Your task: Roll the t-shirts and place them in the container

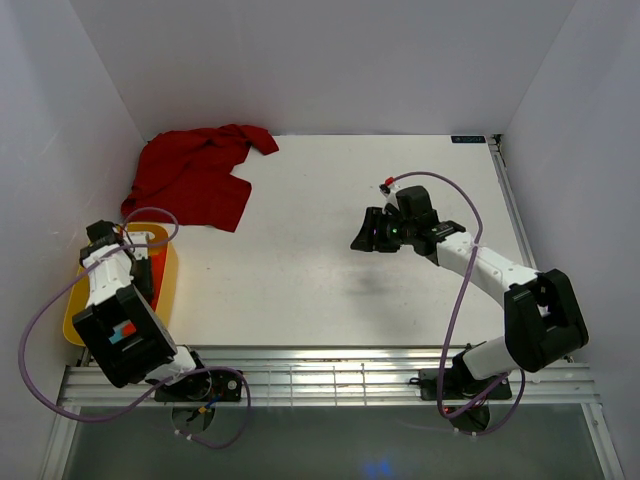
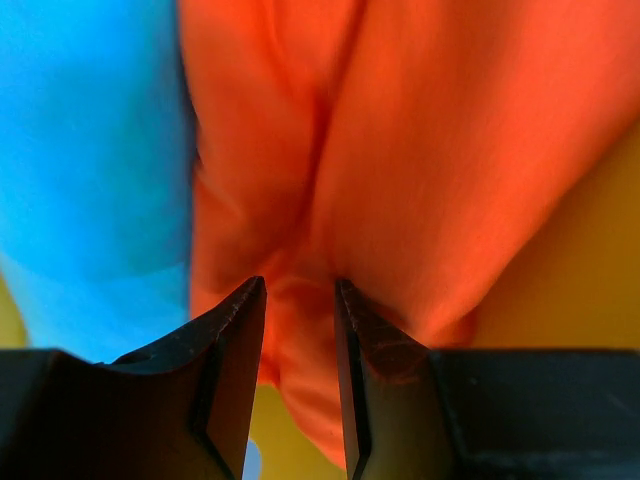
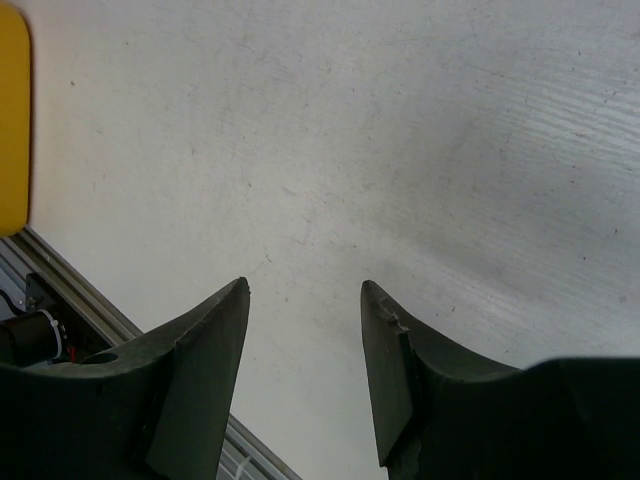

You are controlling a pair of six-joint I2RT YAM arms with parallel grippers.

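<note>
An orange-red t-shirt (image 2: 420, 150) and a light blue cloth (image 2: 90, 170) lie side by side inside a yellow bin (image 1: 170, 285) at the table's left edge. Right over the orange-red shirt, my left gripper is part open; folds of that shirt show behind and between its fingertips, and whether they touch it I cannot tell. A dark red t-shirt (image 1: 185, 180) lies spread and creased at the back left of the table. Above the bare right half of the table, my right gripper stands open and empty.
The white table (image 1: 300, 240) is clear through its middle and right. Side walls (image 1: 50, 150) rise close to the bin, and a metal rail (image 1: 320, 355) runs along the front edge. The left arm covers much of the bin.
</note>
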